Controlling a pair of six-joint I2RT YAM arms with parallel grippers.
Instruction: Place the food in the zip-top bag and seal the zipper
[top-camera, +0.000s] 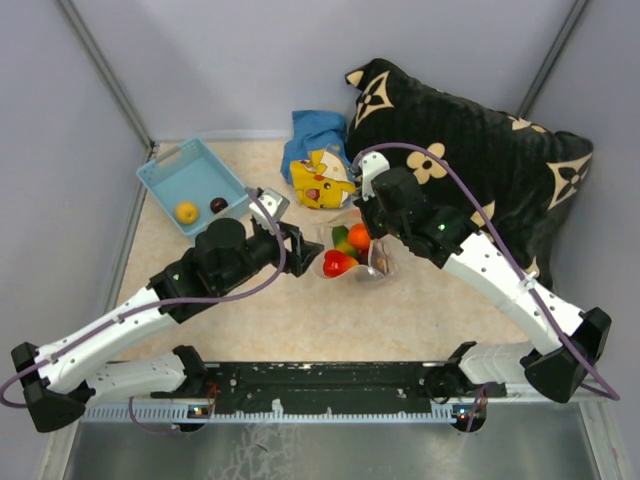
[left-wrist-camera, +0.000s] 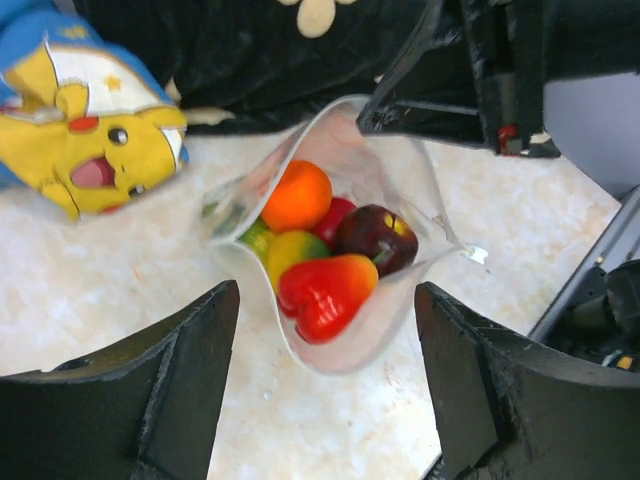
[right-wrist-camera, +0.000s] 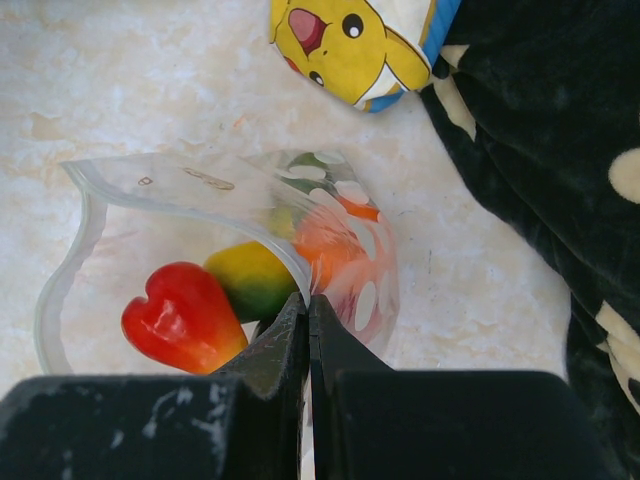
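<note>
The clear zip top bag stands open mid-table with food inside: a red pepper, an orange, a yellow-green fruit, a dark fruit. My left gripper is open left of the bag, empty between its fingers. My right gripper is shut on the bag's top edge at its right side, as the right wrist view shows.
A blue bin with a yellow fruit and a dark fruit stands back left. A yellow-and-blue cloth pouch and a large black cushion lie behind the bag. The front table is clear.
</note>
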